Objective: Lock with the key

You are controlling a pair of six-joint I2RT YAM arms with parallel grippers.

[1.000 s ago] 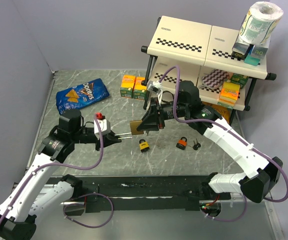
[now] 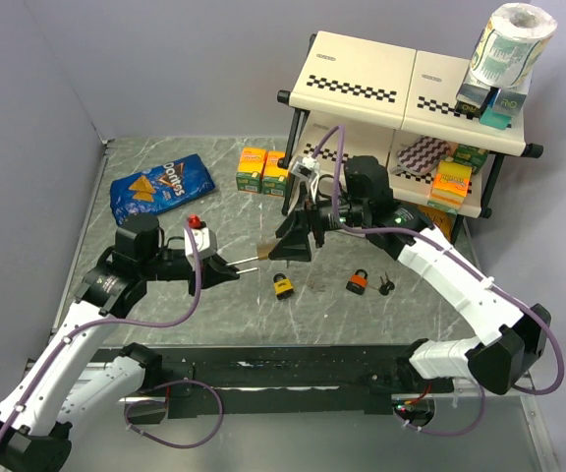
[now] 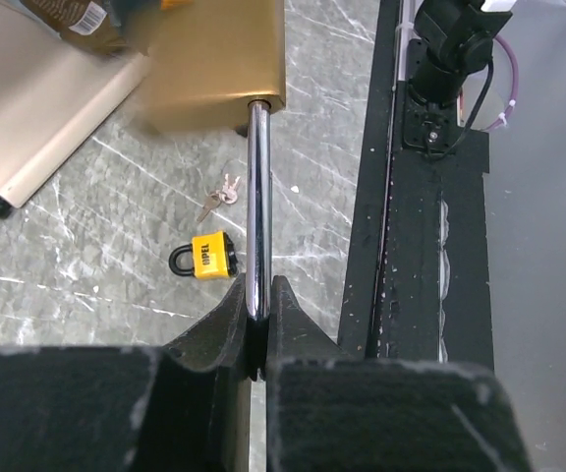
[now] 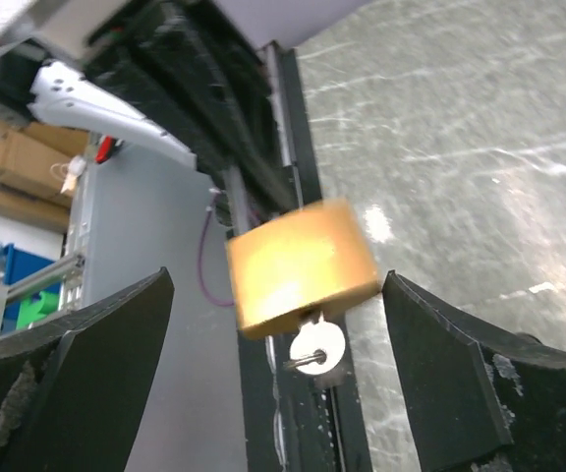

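Note:
A large brass padlock [image 2: 264, 251] hangs in the air between my arms, its body blurred in both wrist views. My left gripper is shut on its long silver shackle [image 3: 258, 211]. In the right wrist view a key with a round silver head [image 4: 318, 346] sticks out at the padlock's lower face [image 4: 303, 265]; how deep it sits cannot be seen. My right gripper stands open, its fingers [image 4: 480, 383] apart on either side of the padlock and key, touching neither as far as shows. Whether the shackle is fully seated is unclear.
On the counter below lie a small yellow padlock [image 2: 283, 286], an orange padlock [image 2: 357, 282] and loose keys [image 2: 386, 284]. A chips bag [image 2: 162, 187] and small boxes [image 2: 251, 169] sit behind. The shelf rack [image 2: 362, 74] stands behind the right arm.
My right gripper has opened from its shut state at the padlock's end. The brass body looks turned, showing a narrower face from above. The left arm stays nearly still.

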